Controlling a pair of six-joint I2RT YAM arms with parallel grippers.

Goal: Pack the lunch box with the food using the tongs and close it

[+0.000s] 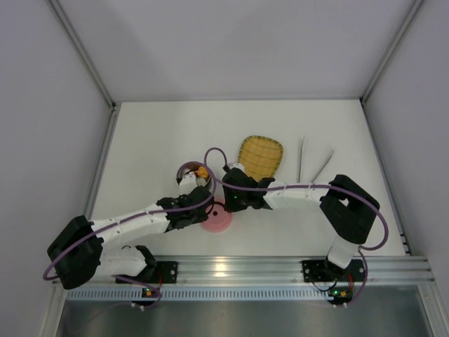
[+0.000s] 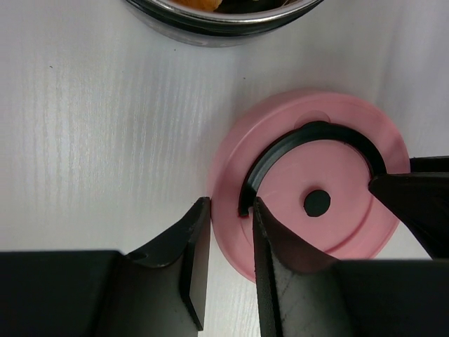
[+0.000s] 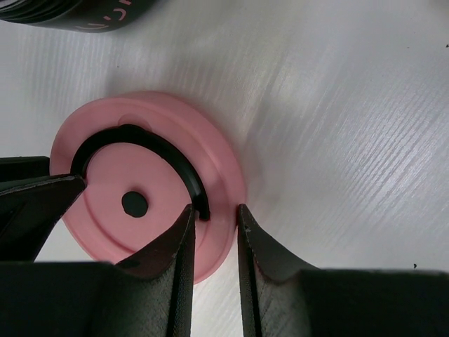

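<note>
A round pink lid (image 1: 217,219) with a black handle strip (image 2: 270,161) and a black knob (image 2: 317,203) lies at the table's front middle. At its left edge, my left gripper has its fingertips a narrow gap apart, with the lid's rim between them. On the lid's right edge, my right gripper likewise has the rim between its fingertips. Whether either pair of fingers presses on the rim cannot be told. Just behind the lid stands the round lunch box (image 1: 180,170), uncovered, with orange food (image 1: 202,172) inside.
A yellow woven tray (image 1: 259,156) lies behind my right arm. Farther right are two thin pale utensils (image 1: 301,160). Bare table spreads at the back left and the front right.
</note>
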